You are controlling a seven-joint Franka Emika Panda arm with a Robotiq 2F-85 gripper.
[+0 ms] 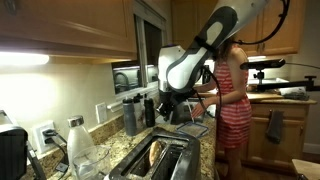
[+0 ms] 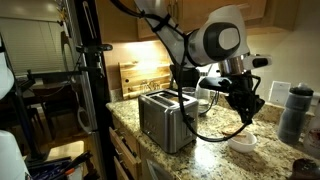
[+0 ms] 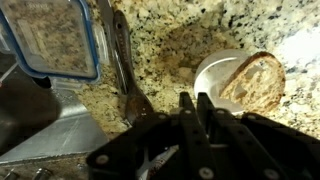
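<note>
In the wrist view a slice of bread (image 3: 258,84) lies at a white bowl (image 3: 206,78), covering its right part and reaching past the rim. My gripper is over the bowl's near left edge, its fingertips close together with a narrow gap and nothing seen between them. From exterior view 2, the gripper (image 2: 252,102) hangs above the white bowl (image 2: 242,144), clear of it. A metal toaster (image 2: 168,122) stands on the counter to the left. Exterior view 1 shows the arm's white hand (image 1: 172,72) beyond the toaster; its fingers are hard to make out there.
A dark-handled utensil (image 3: 130,85) and a blue-rimmed container (image 3: 55,38) lie left of the bowl. The sink (image 3: 40,115) borders them. A dark bottle (image 2: 295,115) stands right of the bowl. A person in a striped dress (image 1: 235,100) is behind the arm.
</note>
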